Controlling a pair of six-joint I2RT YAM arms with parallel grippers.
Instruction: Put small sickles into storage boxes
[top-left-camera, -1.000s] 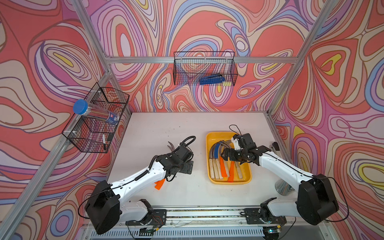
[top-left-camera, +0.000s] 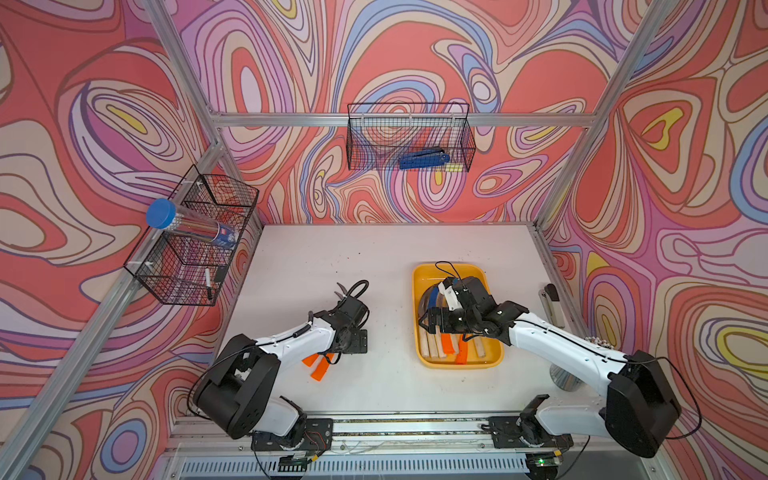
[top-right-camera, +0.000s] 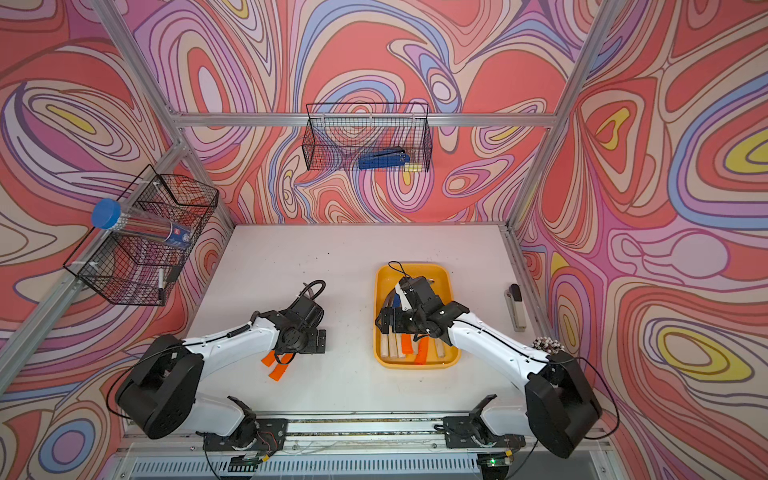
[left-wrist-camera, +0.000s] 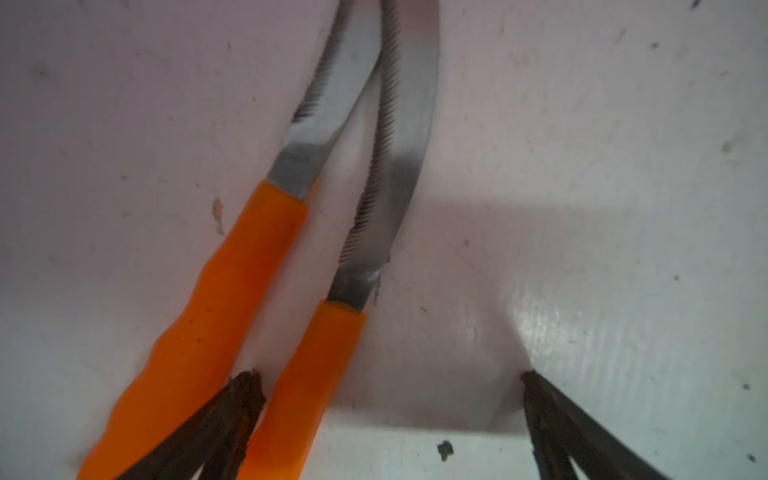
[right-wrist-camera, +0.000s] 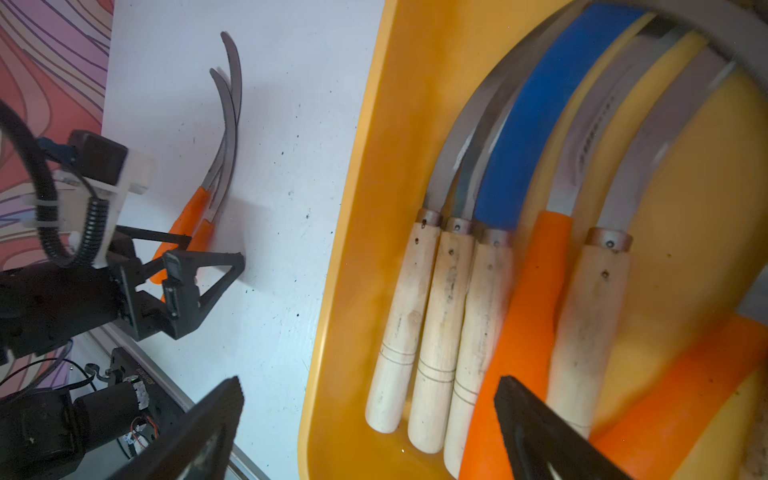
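Observation:
Two sickles with orange handles lie side by side on the white table; the left wrist view shows the nearer sickle (left-wrist-camera: 312, 376) and the other sickle (left-wrist-camera: 216, 320), their toothed blades meeting at the top. My left gripper is open low over them, one finger (left-wrist-camera: 232, 424) overlapping the gap between the two handles, so the nearer handle is inside its fingers. My right gripper stands open above the left side of the yellow box (right-wrist-camera: 344, 232). Inside that box rest several sickles with wooden handles (right-wrist-camera: 404, 320) and orange handles (right-wrist-camera: 520, 344).
Bare table separates the sickles from the box, and the back of the table (top-left-camera: 344, 244) is clear. At the right edge are a dark-and-light tool (top-right-camera: 516, 308) and a metal cup (top-left-camera: 564, 376). Wire baskets (top-left-camera: 408, 136) hang on the frame.
My left gripper has moved left and lower, over the orange-handled sickles. The right gripper has shifted left and toward the front above the box.

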